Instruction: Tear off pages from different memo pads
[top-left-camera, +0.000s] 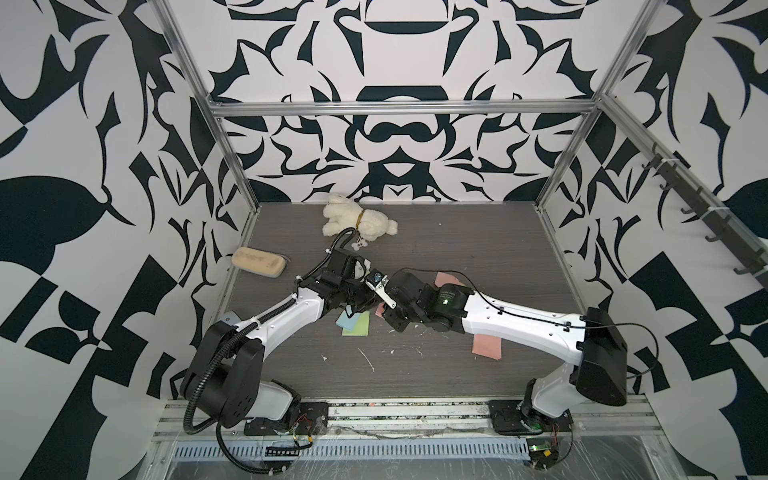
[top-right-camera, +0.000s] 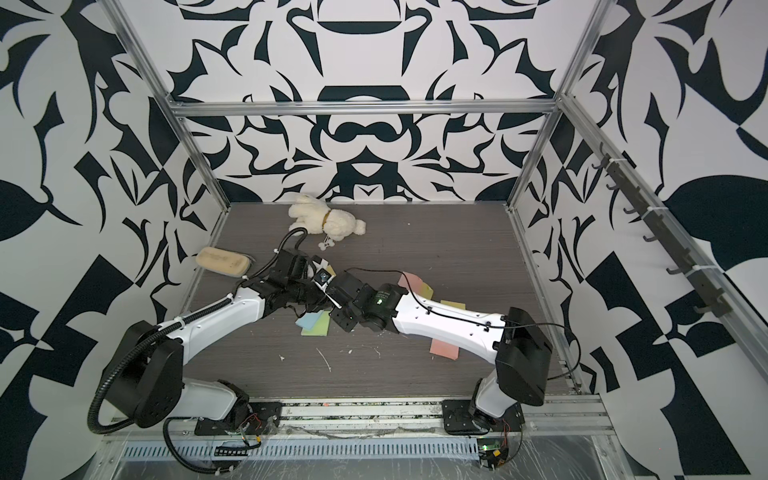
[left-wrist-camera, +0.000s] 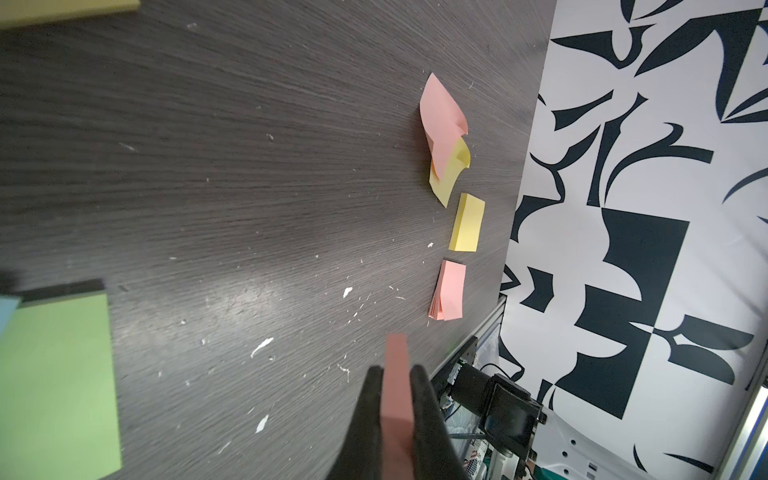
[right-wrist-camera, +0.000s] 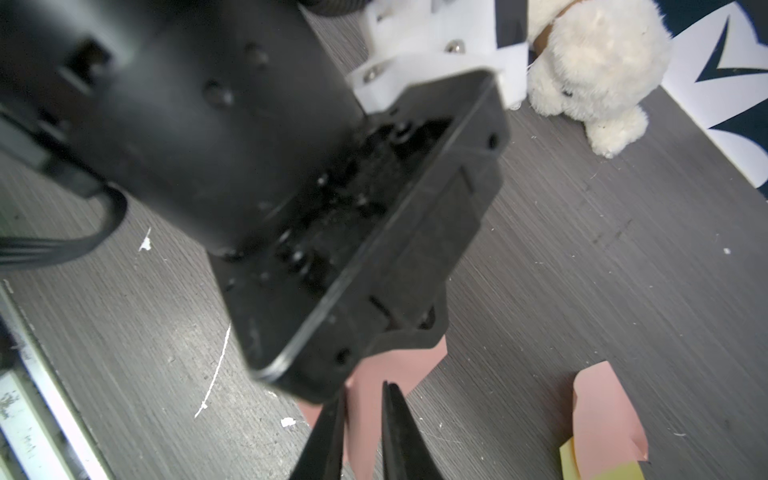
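In the left wrist view, my left gripper is shut on a thin pink sheet (left-wrist-camera: 397, 416), seen edge-on. From the right wrist, the pink sheet (right-wrist-camera: 400, 369) hangs under the left gripper's dark body. My right gripper is open, its fingers (right-wrist-camera: 320, 444) on either side of that sheet. Both top views show the arms meeting over mid-table, their tips hidden. On the table lie a green pad (left-wrist-camera: 56, 392), a light blue pad (top-left-camera: 349, 321), a yellow pad (left-wrist-camera: 467, 222) and a pink pad (left-wrist-camera: 450, 289).
A loose pink sheet (left-wrist-camera: 441, 116) and yellow sheet (left-wrist-camera: 449, 173) overlap on the right side of the table. A white plush toy (top-left-camera: 344, 216) lies at the back, a tan oblong object (top-left-camera: 258, 261) at the left edge. Paper scraps dot the front; the back right is clear.
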